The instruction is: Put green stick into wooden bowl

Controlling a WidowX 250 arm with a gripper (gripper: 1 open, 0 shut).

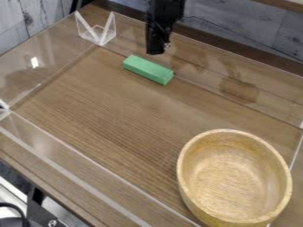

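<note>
The green stick (148,70), a short block, lies flat on the wooden table toward the back, slanting down to the right. My black gripper (158,43) hangs at the top of the view, just behind the stick and apart from it in the picture. Its dark fingers are small and blurred, so their spacing is unclear. At the lower right stands the wooden bowl (187,177), round and pale, with nothing visible inside.
A clear plastic V-shaped piece (97,30) stands at the back left. Bare table (112,120) spreads between the stick and the bowl. Dark cables and equipment (24,199) sit beyond the table edge at the lower left.
</note>
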